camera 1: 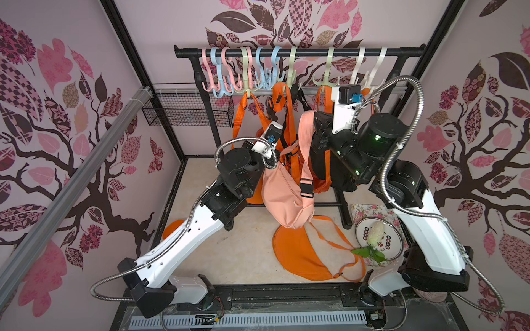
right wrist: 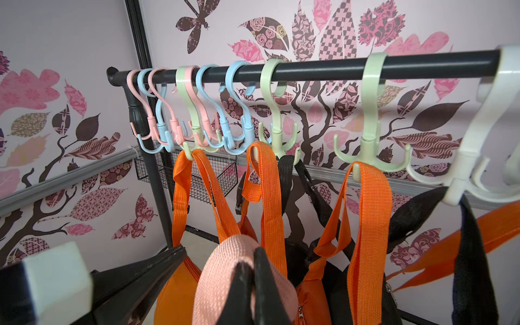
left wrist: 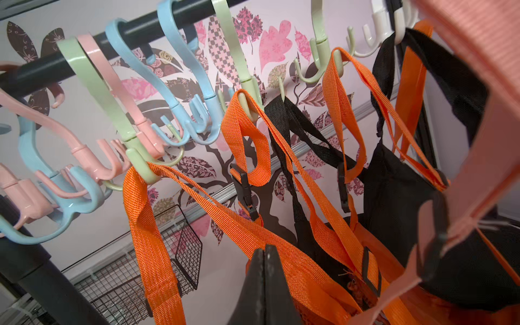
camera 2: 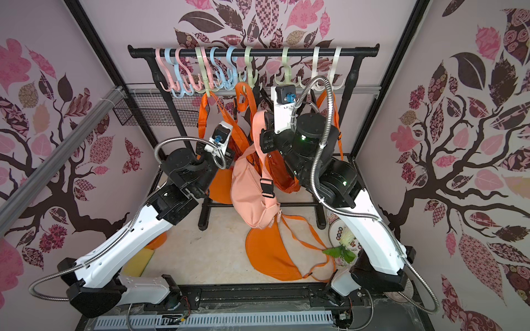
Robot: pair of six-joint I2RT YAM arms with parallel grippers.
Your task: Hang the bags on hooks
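The pink bag (camera 1: 284,193) hangs in front of the rack, its wide strap (camera 1: 307,146) running up to my right gripper. In the right wrist view my right gripper is shut on that pink strap (right wrist: 214,284), which folds over between and around its fingers. My left gripper shows close-set fingers with nothing visible between them, behind and left of the bag; the pink strap (left wrist: 482,157) passes blurred at its right. Pastel hooks line the black bar (right wrist: 325,70), including blue hooks (right wrist: 246,119) without bags and a green hook (right wrist: 371,146) bearing an orange strap.
Orange straps (left wrist: 243,130) and black bags (left wrist: 390,200) crowd the hooks behind the pink bag. An orange bag (camera 1: 298,253) lies on the floor, beside a plate (camera 1: 361,242). A wire basket (camera 1: 187,108) sits at left.
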